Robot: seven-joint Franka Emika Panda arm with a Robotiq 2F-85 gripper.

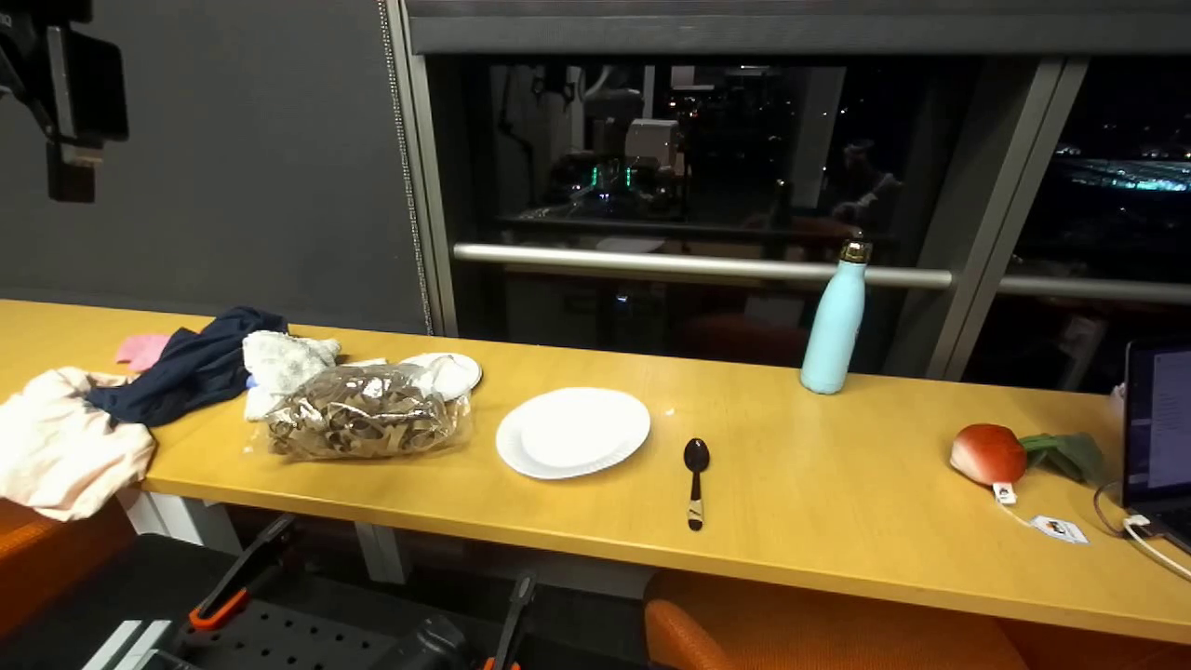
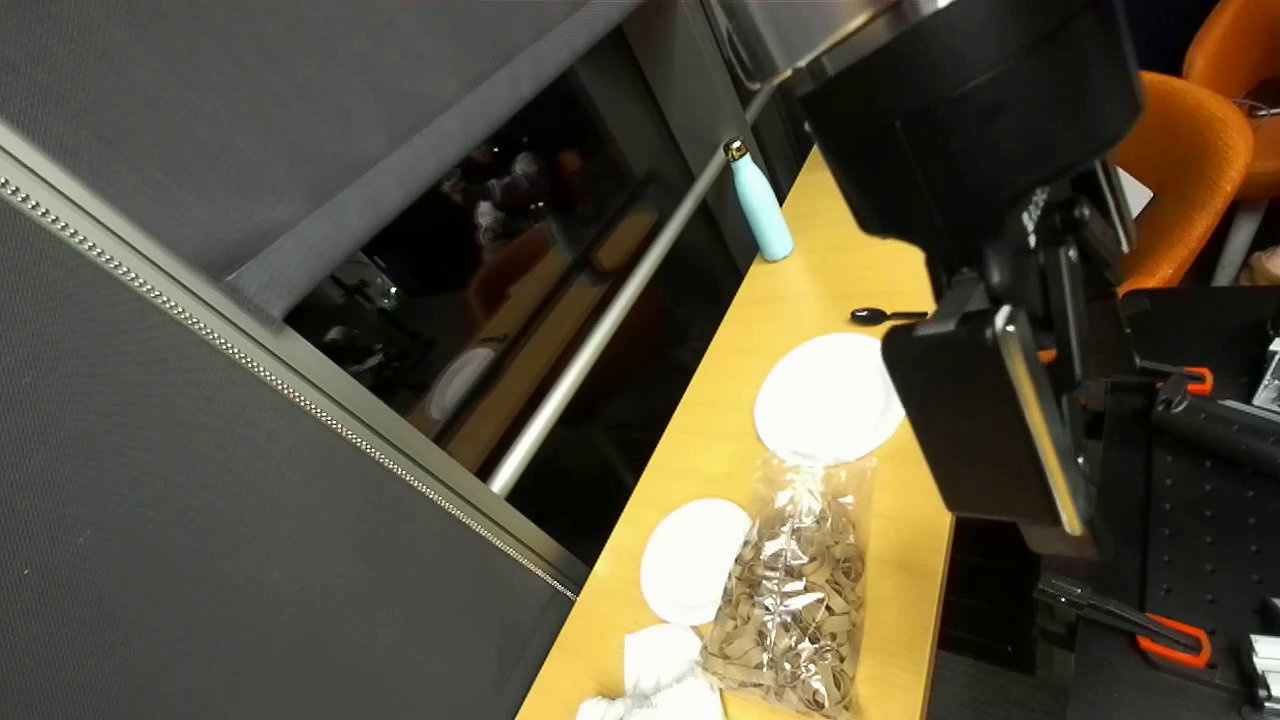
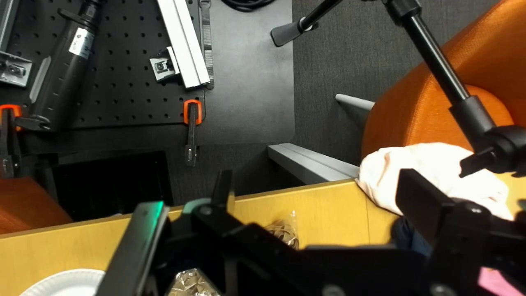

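High above the table, my gripper stands open in the wrist view, its fingers wide apart with nothing held between them. A clear bag of brown strips (image 1: 368, 415) lies on the table, left of a white paper plate (image 1: 574, 430). To the plate's right is a black spoon (image 1: 695, 480), its handle toward the front edge. A light blue bottle (image 1: 835, 329) stands upright near the window. Part of the bag (image 3: 192, 283) shows behind the dark gripper body in the wrist view, and the rest of it is hidden.
A pale pink cloth (image 1: 67, 441), a navy cloth (image 1: 201, 368) and a white cloth (image 1: 288, 361) crowd the table's left end. On the right lie a red-and-white plush vegetable (image 1: 989, 454) and a laptop (image 1: 1161, 435). Bare tabletop (image 1: 826, 480) stretches between spoon and plush.
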